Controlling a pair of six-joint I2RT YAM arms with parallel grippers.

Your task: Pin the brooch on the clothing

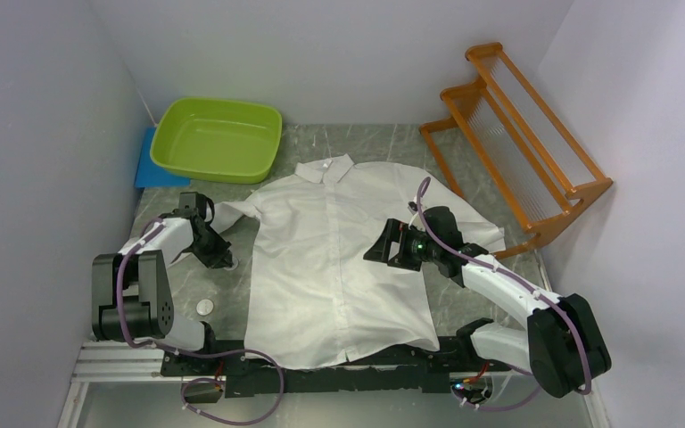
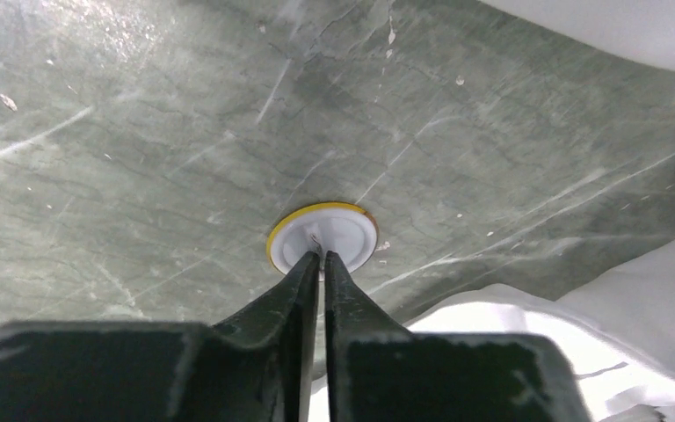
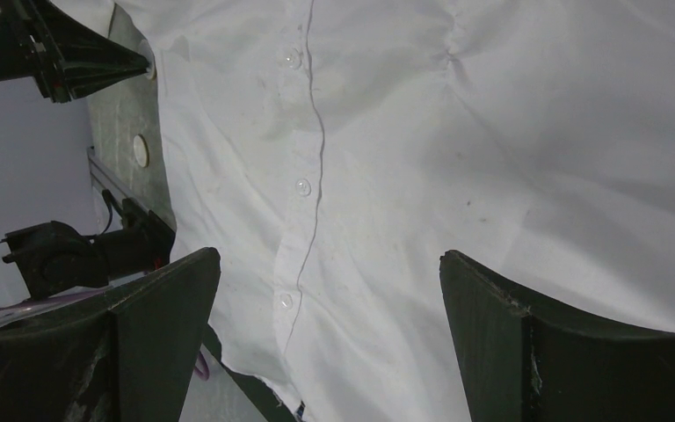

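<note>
The brooch (image 2: 341, 230), round and white-backed with a yellow edge, lies on the grey tabletop beside the shirt's left sleeve. Over its back, my left gripper has its fingertips at the small pin, with only a narrow gap between them. Whether they grip the pin is hard to tell. From the top, this left gripper (image 1: 228, 261) covers part of the brooch. The white shirt (image 1: 299, 259) is spread across the table, its button placket (image 3: 303, 187) up the middle. My right gripper hovers open above the shirt, empty.
A second round white disc (image 1: 205, 307) lies on the table nearer the front. Behind the left arm stands a green basin (image 1: 218, 168) over a blue sheet (image 1: 153, 169). A wooden rack (image 1: 535, 160) leans at the back right.
</note>
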